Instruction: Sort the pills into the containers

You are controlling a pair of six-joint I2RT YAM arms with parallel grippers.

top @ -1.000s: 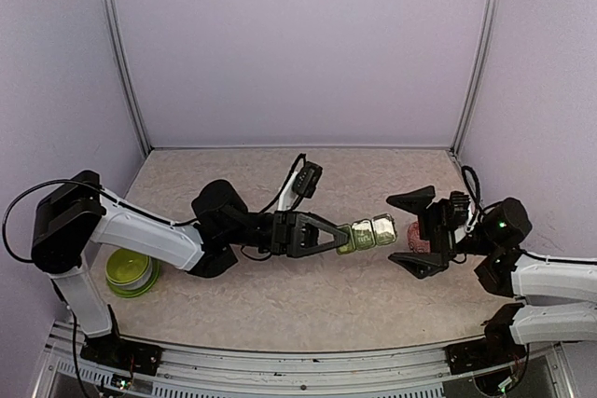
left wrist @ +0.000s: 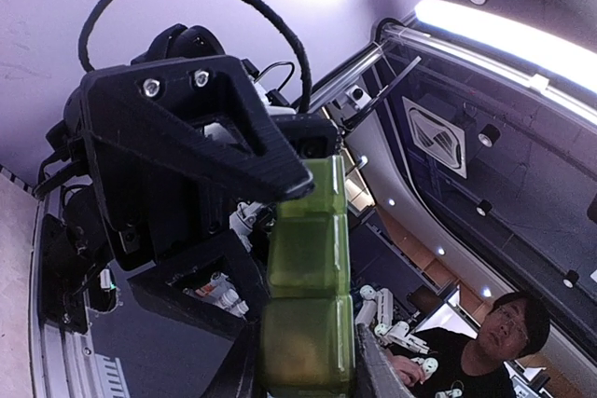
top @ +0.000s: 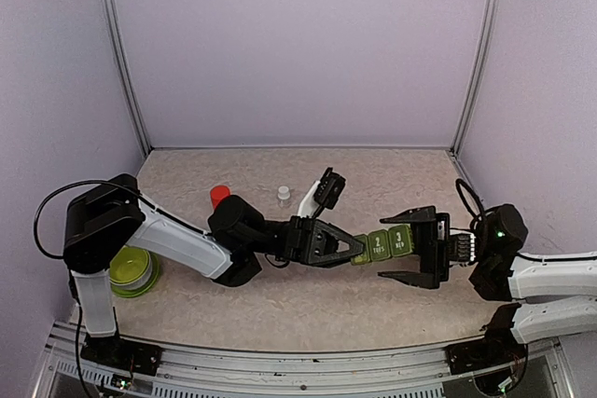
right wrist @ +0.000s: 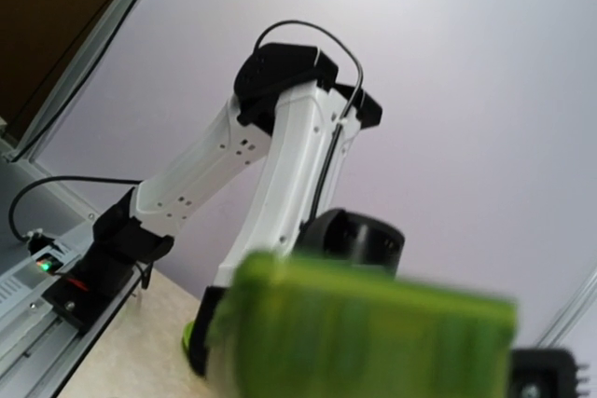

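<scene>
A green pill organizer (top: 390, 242) with numbered compartments is held in the air, level between the two arms. My left gripper (top: 357, 248) is shut on its left end. In the left wrist view the organizer (left wrist: 308, 272) rises from that gripper as a column of translucent boxes. My right gripper (top: 384, 247) stands open around the organizer's free right end, one finger (top: 410, 216) above it and the other (top: 409, 278) below in the top view, with a gap visible below. The right wrist view shows the organizer (right wrist: 373, 333) close and blurred. No loose pills can be made out.
Green bowls (top: 132, 267) are stacked at the table's left, behind the left arm. A red-capped item (top: 219, 194) and a small white-capped bottle (top: 284, 194) stand farther back. The table's front and back right look clear.
My left gripper has carried the organizer rightward, and its end now lies between the right gripper's fingers.
</scene>
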